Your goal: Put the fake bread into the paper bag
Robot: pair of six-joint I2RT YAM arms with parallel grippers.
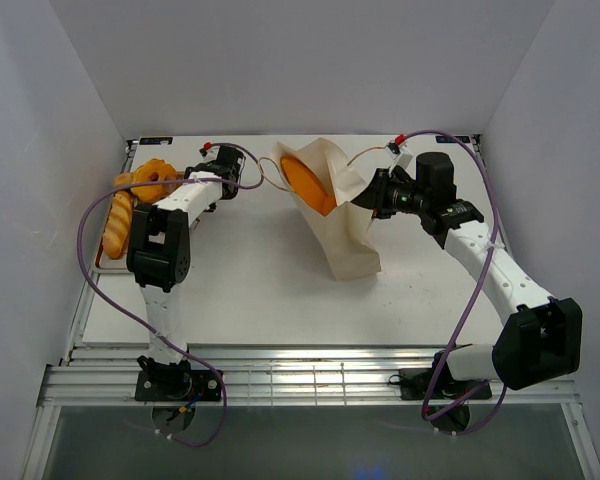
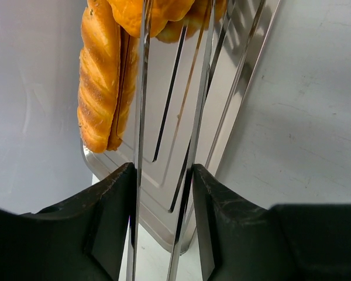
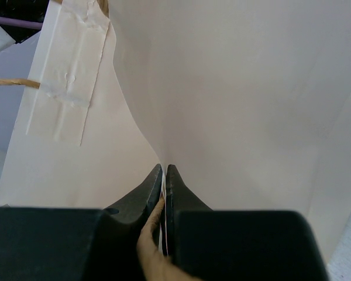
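The paper bag (image 1: 345,240) stands at the centre, tilted and open at the top, with an orange piece (image 1: 310,185) visible inside. My right gripper is shut on the bag's edge. My left gripper is over the metal tray (image 2: 225,146) at the left. On that tray are one long loaf (image 2: 99,76) and rounder orange bread (image 2: 143,14); in the top view the arm partly hides them. Two long shiny strips extend up between the left fingertips toward the bread; how far the fingers are open is unclear.
The white tabletop (image 1: 250,290) is clear between the tray and the bag and in front of the bag. Grey walls flank the table at left, right and back. Cables loop over both arms.
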